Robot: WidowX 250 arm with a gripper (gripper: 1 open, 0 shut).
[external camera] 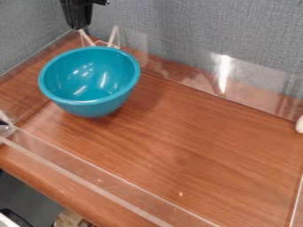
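Observation:
A teal bowl (pixel 89 89) sits on the wooden table (pixel 196 160) at the left. Above its back rim, at the top of the view, a black part of my gripper (pixel 76 12) hangs in the air, cut off by the frame's edge; its fingertips are hard to make out, and nothing visible hangs from it.
Pale sticks (pixel 112 36) stand behind the bowl. A clear low barrier (pixel 225 82) runs along the back and front edges. A small white object (pixel 299 124) is at the right edge. The middle and right of the table are clear.

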